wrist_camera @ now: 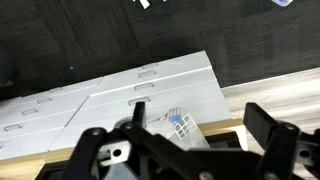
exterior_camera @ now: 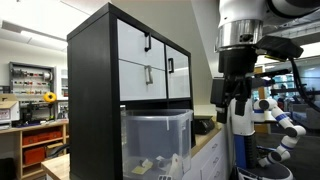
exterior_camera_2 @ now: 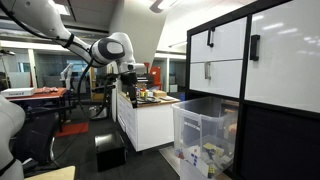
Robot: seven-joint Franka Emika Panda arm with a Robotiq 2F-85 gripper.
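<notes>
My gripper (exterior_camera: pixel 233 104) points down, high up in the right half of exterior view 1. In the wrist view its dark fingers (wrist_camera: pixel 268 138) stand wide apart at the bottom, so it is open, and nothing shows held between them. A clear plastic bin (exterior_camera_2: pixel 204 135) with small items inside stands in front of the cabinet with white doors (exterior_camera_2: pixel 287 38). From the wrist, part of the clear bin (wrist_camera: pixel 178 122) shows below, between the fingers. In exterior view 2 the gripper (exterior_camera_2: pixel 130 97) hangs to the left of the bin, well apart from it.
A row of white drawers (wrist_camera: pixel 125 90) runs beside the bin. A dark box (exterior_camera: pixel 204 125) sits on the counter. The cabinet's dark side panel (exterior_camera: pixel 95 95) rises tall beside the bin. Dark open floor (wrist_camera: pixel 190 42) lies beyond the drawers.
</notes>
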